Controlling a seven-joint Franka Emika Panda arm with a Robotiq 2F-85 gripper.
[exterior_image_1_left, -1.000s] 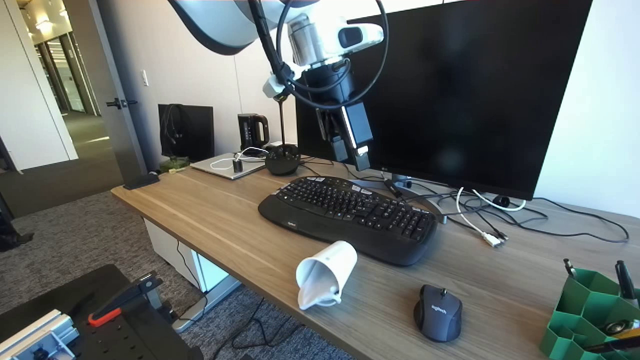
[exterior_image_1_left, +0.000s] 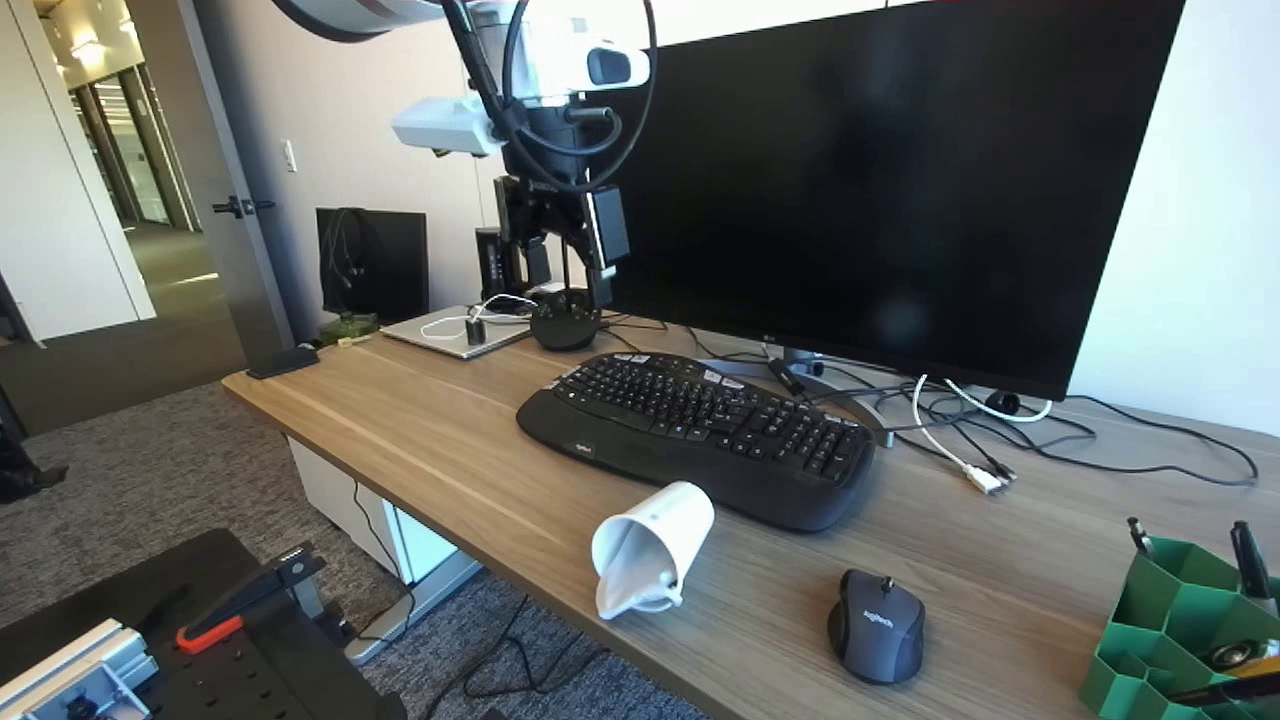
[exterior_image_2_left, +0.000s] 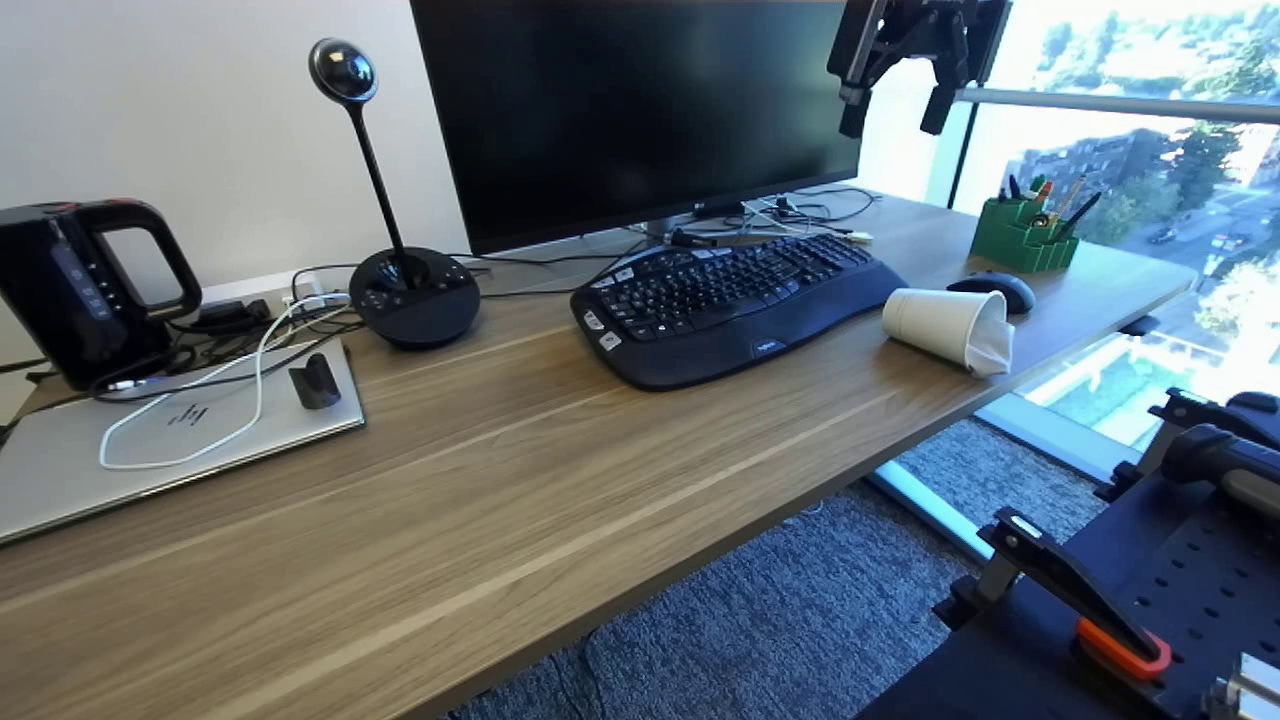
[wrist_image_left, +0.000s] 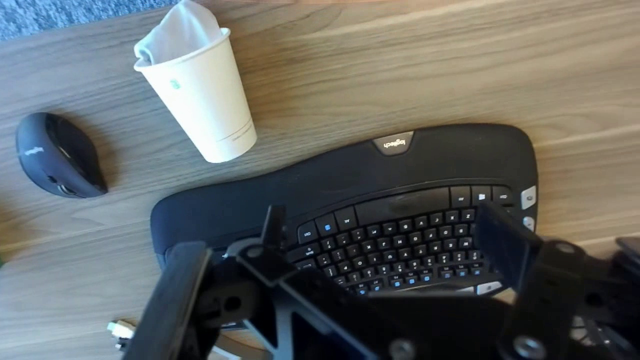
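A white paper cup (exterior_image_1_left: 680, 524) lies on its side near the desk's front edge, a pale cloth or tissue (wrist_image_left: 180, 33) poking out of its mouth. My gripper (exterior_image_1_left: 569, 280) hangs high above the desk, well apart from the cup. Its fingers are spread wide with nothing between them, as the wrist view also shows, where the gripper is over the black keyboard (wrist_image_left: 336, 174). In the second exterior view the gripper (exterior_image_2_left: 894, 114) shows at the top right, in front of the monitor's edge.
Right of the cup sits a dark mouse (exterior_image_1_left: 877, 626); a green pen holder (exterior_image_1_left: 1170, 624) stands beyond it. The large monitor (exterior_image_1_left: 864, 192) rises behind the keyboard, cables around its base. Bare desk (exterior_image_2_left: 504, 504) stretches left of the keyboard, toward a laptop (exterior_image_2_left: 180, 420) and kettle (exterior_image_2_left: 90, 288).
In the first exterior view my arm and gripper have moved left and a little upward, and the wrist has turned. The cup, keyboard and mouse stay where they were.
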